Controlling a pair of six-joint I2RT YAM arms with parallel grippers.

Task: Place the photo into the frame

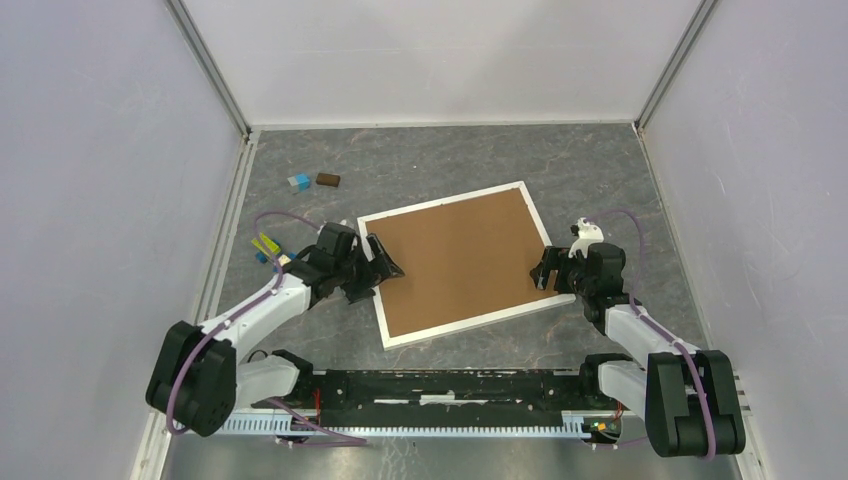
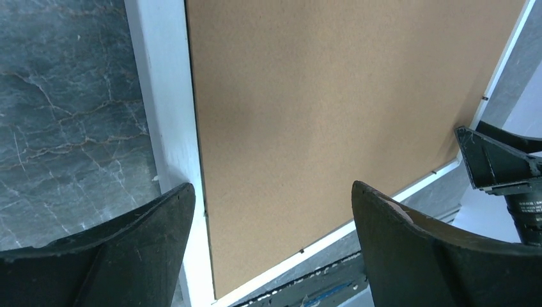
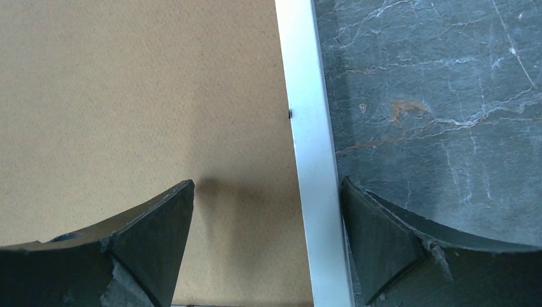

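Observation:
The white-edged frame (image 1: 465,323) lies tilted on the table, with a plain brown board (image 1: 460,255) filling its inside. No separate photo can be made out. At the frame's left side, my left gripper (image 1: 380,284) stands open; in its wrist view one finger (image 2: 150,233) overlaps the white left rail (image 2: 167,109) and the other is over the board. My right gripper, also open, straddles the right rail (image 3: 310,147). Its outer finger (image 3: 377,243) is close against the rail's outer side, while the inner one is above the board.
Toward the back left are a blue-and-white block (image 1: 299,182) and a dark brown block (image 1: 328,180). A yellow piece (image 1: 268,243) sits beside the left arm, among small blue ones. Bare table surrounds the frame at the back and right.

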